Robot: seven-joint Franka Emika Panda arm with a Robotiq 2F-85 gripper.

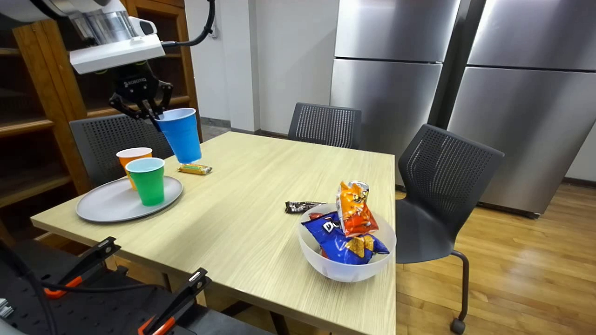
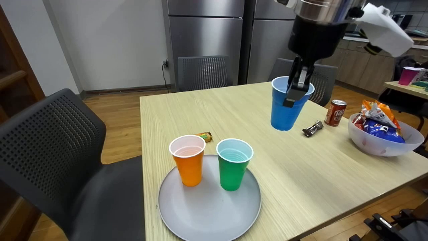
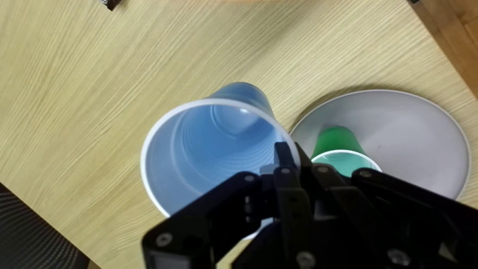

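Note:
A blue cup [image 1: 183,139] hangs in the air above the table, slightly tilted, its rim pinched by my gripper [image 1: 151,114]. In the wrist view one finger [image 3: 283,154] reaches inside the wall of the blue cup [image 3: 215,139] and the other is outside it. An orange cup [image 2: 188,164] and a green cup [image 2: 233,170] stand side by side on a grey plate [image 2: 200,215]. From the second exterior view, my gripper [image 2: 294,96] and the blue cup [image 2: 283,112] are to the right of the plate and farther back.
A yellow-wrapped bar [image 1: 194,168] lies behind the plate. Toward the far end are a dark wrapped bar [image 2: 313,128], a soda can [image 2: 335,112] and a white bowl [image 2: 363,142] of snack bags. The middle of the table is clear.

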